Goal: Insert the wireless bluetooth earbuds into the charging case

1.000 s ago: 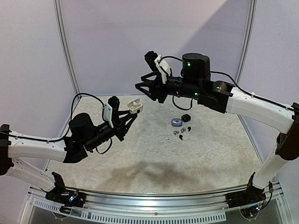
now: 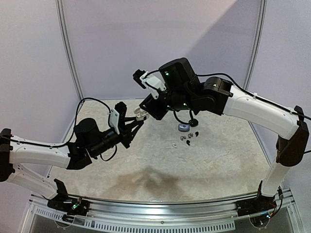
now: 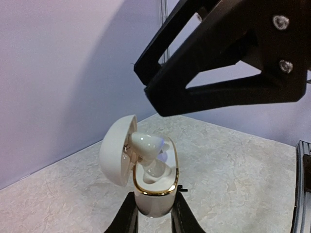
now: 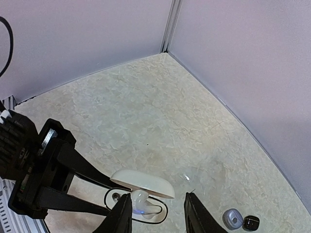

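Observation:
My left gripper point(image 2: 138, 120) is shut on the white charging case point(image 3: 156, 188), holding it above the table. Its rounded lid point(image 3: 118, 150) stands open. One white earbud point(image 3: 147, 144) shows at the case, its bulb sticking out beside the lid; how deep it sits is unclear. My right gripper is part open over the case, with its fingers point(image 4: 120, 213) apart and nothing gripped between them. From the left wrist view, the right fingers point(image 3: 167, 94) hang just above the case, clear of it. Another white earbud point(image 2: 174, 145) lies on the table.
A blue-grey case point(image 2: 183, 127) and a black case point(image 2: 193, 123) stand on the table right of centre. Several small grey and black earbuds point(image 2: 188, 142) lie near them. The front of the table point(image 2: 155, 179) is clear.
The right arm has moved left and down, bringing its gripper close over the charging case, and its fingers have drawn nearer together. The left arm holds nearly still with the case.

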